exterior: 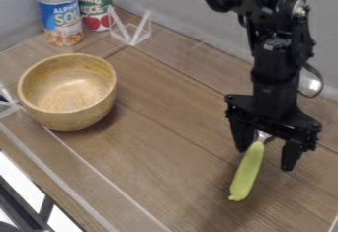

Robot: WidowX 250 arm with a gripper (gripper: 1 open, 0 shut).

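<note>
My black gripper (270, 147) is open, low over the wooden table at the right, with its fingers spread. Just below and between them lies a long pale green-yellow object (246, 174) with a metallic tip, its upper end partly hidden by the gripper. I cannot tell whether the fingers touch it.
A wooden bowl (66, 99) sits at the left. Two cans, a blue one (62, 21) and a red one (95, 4), stand at the back left beside a clear plastic bracket. The middle of the table is clear. A wall runs along the back.
</note>
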